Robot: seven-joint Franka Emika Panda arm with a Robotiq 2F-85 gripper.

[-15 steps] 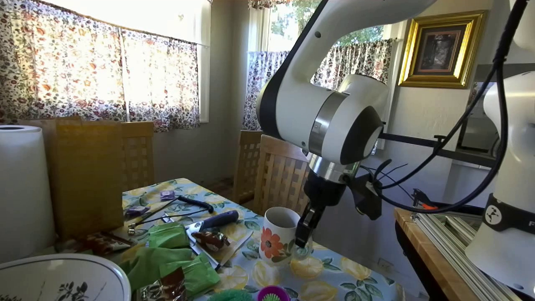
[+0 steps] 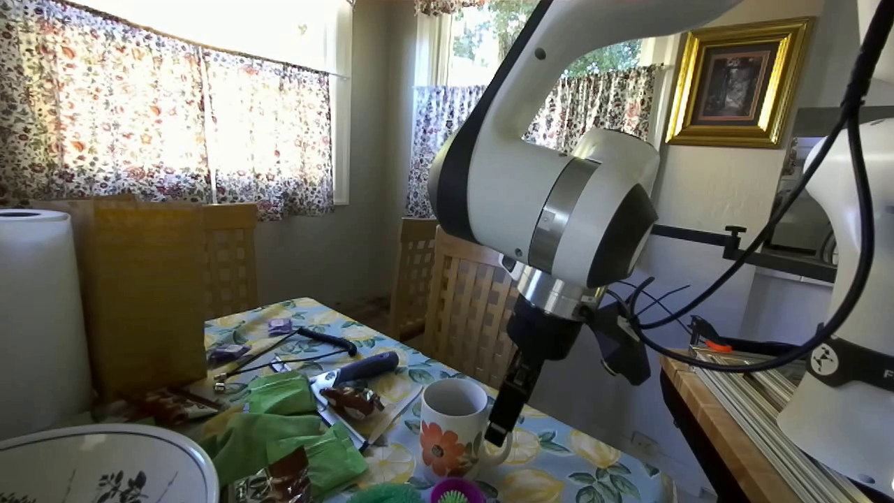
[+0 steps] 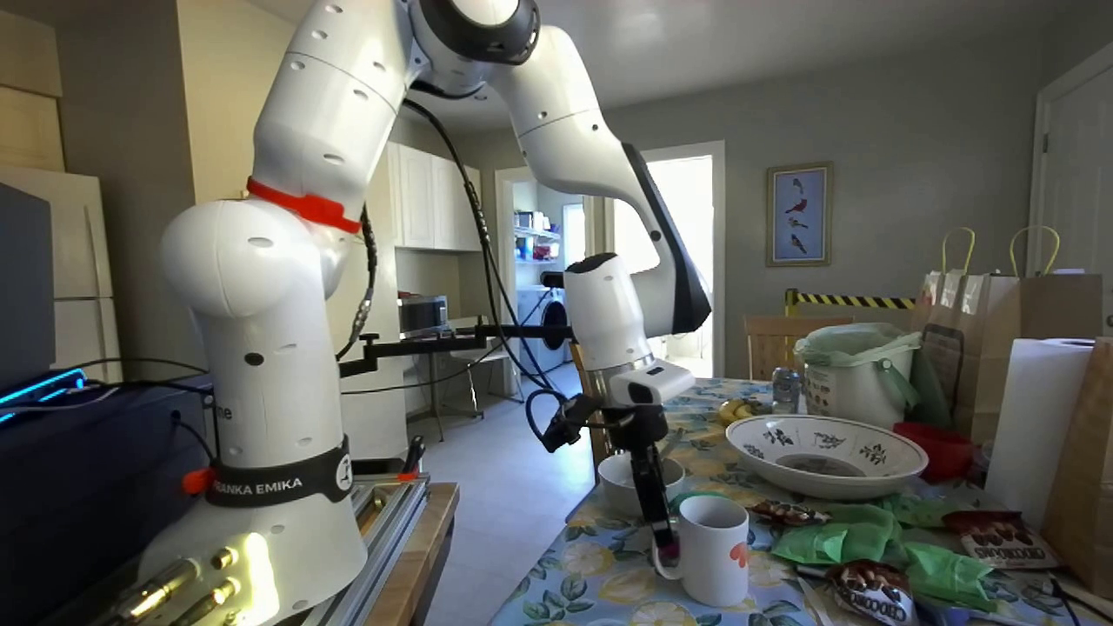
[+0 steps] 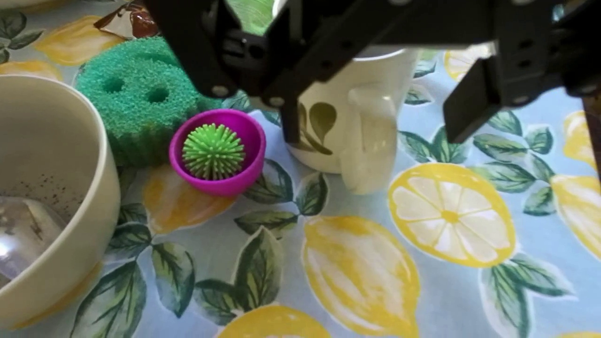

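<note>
A white mug (image 2: 452, 427) with an orange flower stands upright on the lemon-print tablecloth (image 2: 578, 444). My gripper (image 2: 499, 429) points down at the mug's handle side. In the wrist view, the handle (image 4: 369, 143) lies in the gap between my two spread fingers, with room showing beside it. One black fingertip (image 4: 290, 121) overlaps the mug's body in that view; whether it touches cannot be told. Exterior view 2 also has the mug (image 3: 717, 553) resting on the table, its handle towards my gripper (image 3: 663, 527).
Close by are a magenta cup (image 4: 250, 163) holding a spiky green ball (image 4: 212, 151), a green sponge (image 4: 135, 84) and a white bowl (image 4: 98, 208). Green wrappers (image 2: 285, 436) and a knife handle (image 2: 369, 365) lie on the mug's far side. Bare tablecloth lies towards the table's edge.
In exterior view 1 the mug has shifted nearer to the camera and slightly left. My gripper has moved lower and the same way, staying beside the handle.
</note>
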